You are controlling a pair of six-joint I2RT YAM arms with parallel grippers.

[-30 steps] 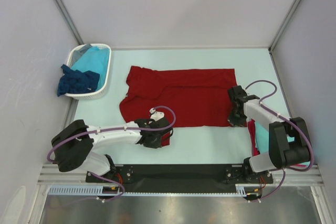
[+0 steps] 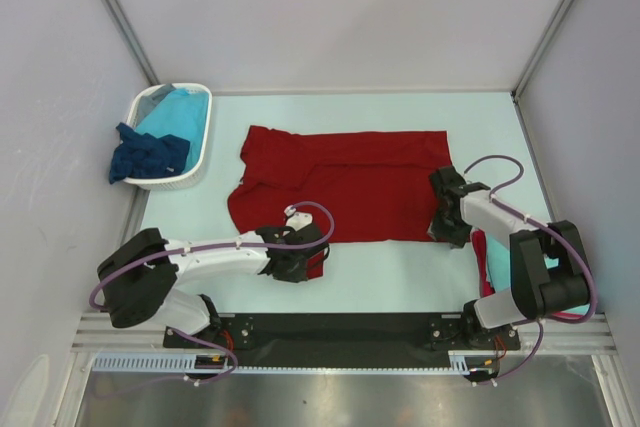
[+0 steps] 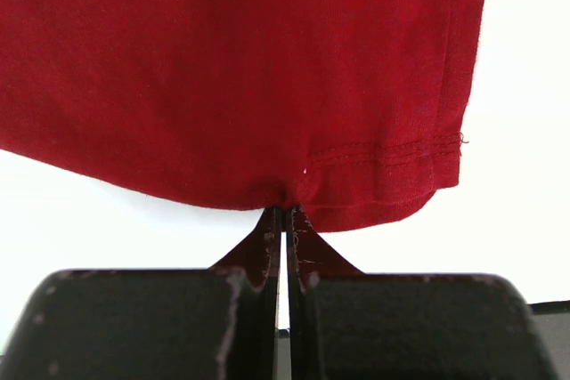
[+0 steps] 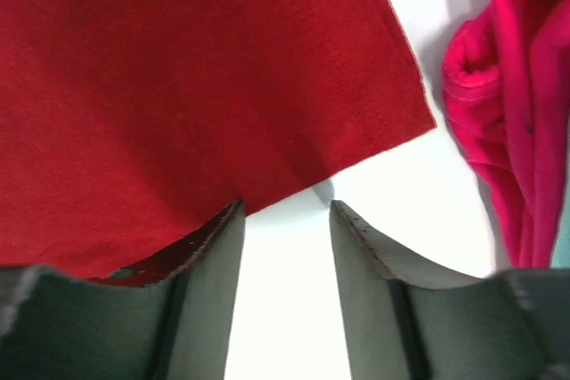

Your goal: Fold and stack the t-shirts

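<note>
A red t-shirt [image 2: 350, 197] lies spread on the white table [image 2: 390, 282], its upper part partly folded. At its near left corner my left gripper is shut on the shirt's hem, which puckers at the fingertips. My right gripper stands open at the shirt's near right edge, the fabric's edge running just beyond its fingertips; no cloth shows held between them. Beside it, in the right wrist view, lies a bunched brighter red cloth [image 4: 508, 104].
A white basket [image 2: 203, 152] with navy and light blue clothes stands at the back left. Red and light teal folded cloth [image 2: 505, 267] lies at the near right, partly under the right arm. Walls bound the table at the sides and back.
My right gripper has shifted slightly to the left along the shirt's edge. The left arm and the shirt look unchanged.
</note>
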